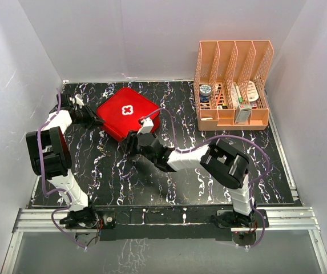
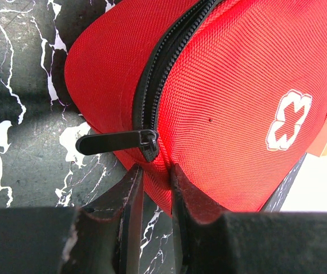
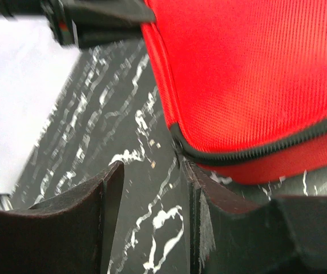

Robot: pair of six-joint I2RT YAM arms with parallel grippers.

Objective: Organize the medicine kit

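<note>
A red zippered medicine bag [image 1: 121, 108] with a white cross emblem lies at the upper left of the table. My left gripper is at its left end, fingertips pressed on the red fabric beside the black zipper [image 2: 169, 57] and its pull [image 2: 109, 142]; whether it grips fabric is unclear. My right gripper stands open at the bag's front, fingertips just below the zipped edge, nothing clearly between them.
A peach compartment organizer [image 1: 231, 120] holding a jar, boxes and other small supplies stands at the back right. The front and middle right of the table are clear. Walls bound the sides and back.
</note>
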